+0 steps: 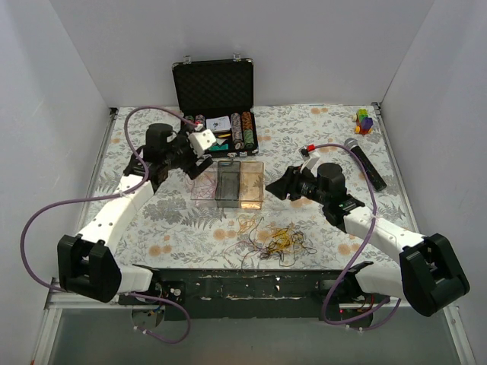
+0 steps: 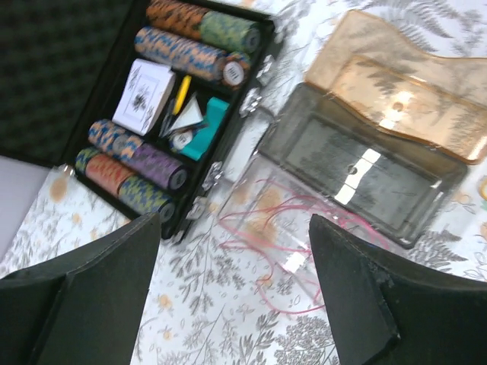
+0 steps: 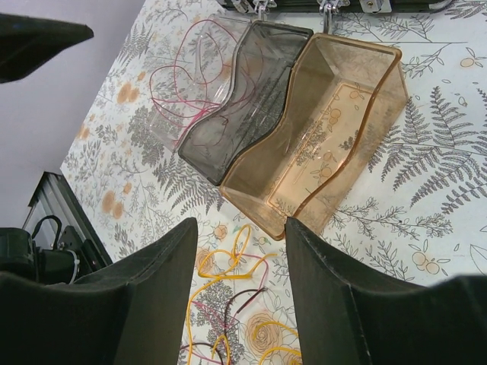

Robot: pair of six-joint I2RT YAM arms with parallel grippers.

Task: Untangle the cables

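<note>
Pink cables (image 2: 266,247) lie in and over the clear left bin (image 2: 242,182), some loops reaching past its side. Above that bin's left side, my left gripper is open with nothing between its fingers. A loose tangle of yellow, dark and reddish cables (image 1: 285,242) rests on the table in front of the bins; part of the yellow cable (image 3: 221,275) shows close up in the right wrist view. My right gripper hovers open and empty, just to the right of the amber bin (image 3: 319,144). Both the grey middle bin (image 3: 247,106) and the amber one look empty.
An open black case (image 1: 215,87) with chip stacks stands behind the bins. To the right lie a microphone (image 1: 367,165) and colored blocks (image 1: 363,122). Purple hoses (image 1: 84,199) loop beside both arms. The table's front left is clear.
</note>
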